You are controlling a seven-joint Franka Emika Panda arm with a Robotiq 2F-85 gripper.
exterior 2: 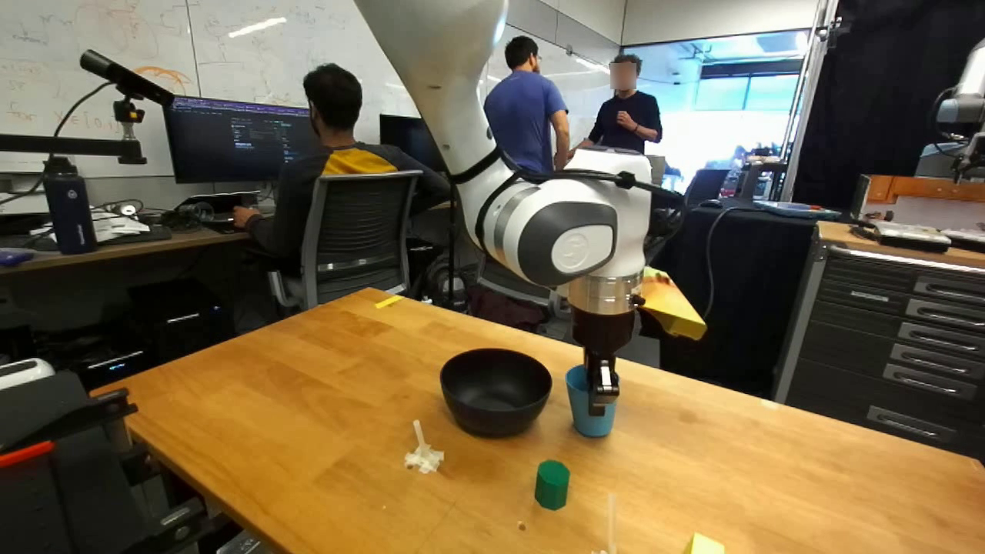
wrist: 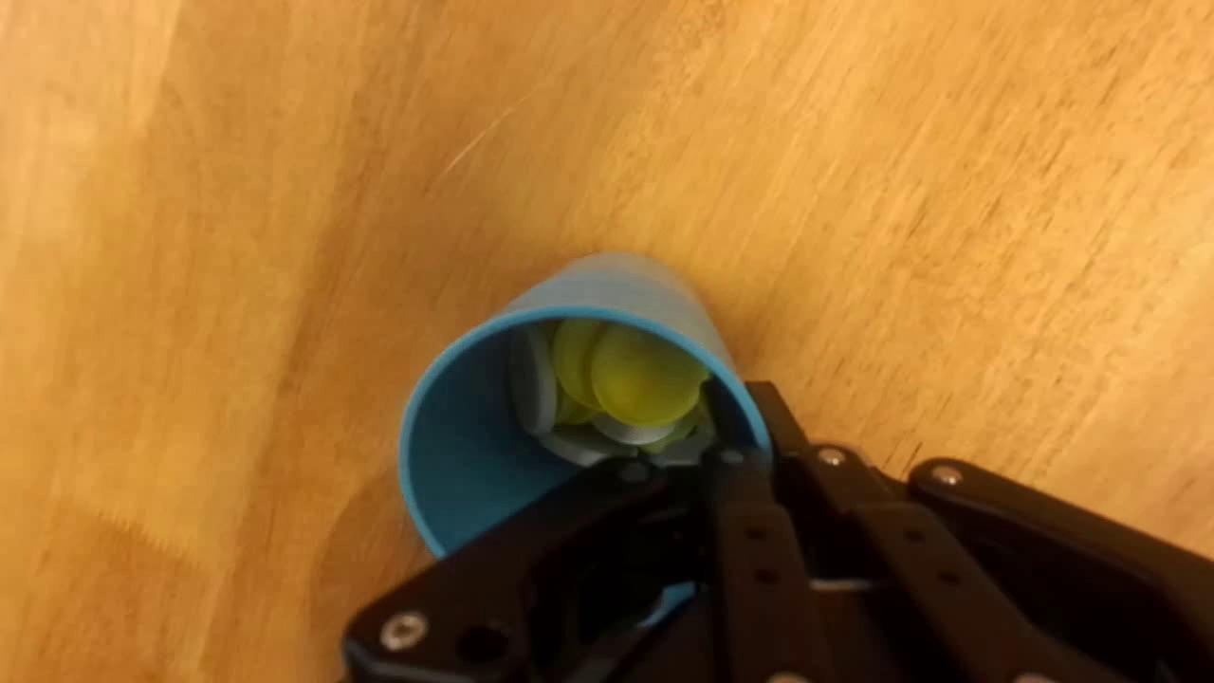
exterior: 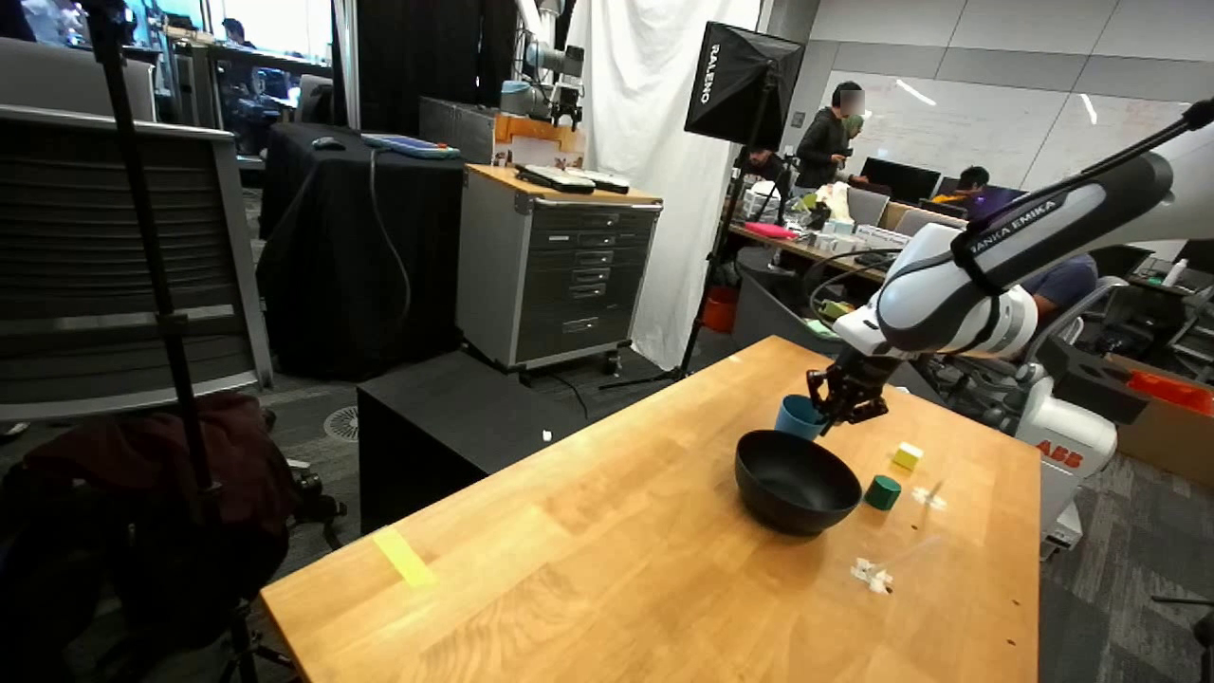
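Note:
A blue cup (exterior 2: 582, 406) stands upright beside a black bowl (exterior 2: 495, 392). My gripper is shut on the cup's wall, one finger inside the rim and the other outside. Yellow-green discs (wrist: 644, 376) and whitish ones lie in the bottom of the cup. In exterior view 1 the cup (exterior: 800, 416) is just behind the bowl (exterior: 797, 483), partly covered by my gripper (exterior: 831, 416). Whether the cup's base touches the table cannot be told for certain. The bowl's inside looks empty where it shows.
A green block (exterior 2: 552, 485) and a yellow block (exterior: 907, 455) stand near the bowl and cup. Two whitish blobs with thin upright sticks are on the table, one a white clump (exterior 2: 425, 458) near the bowl. The wooden table (exterior: 546, 546) is widely clear left of the bowl in exterior view 1.

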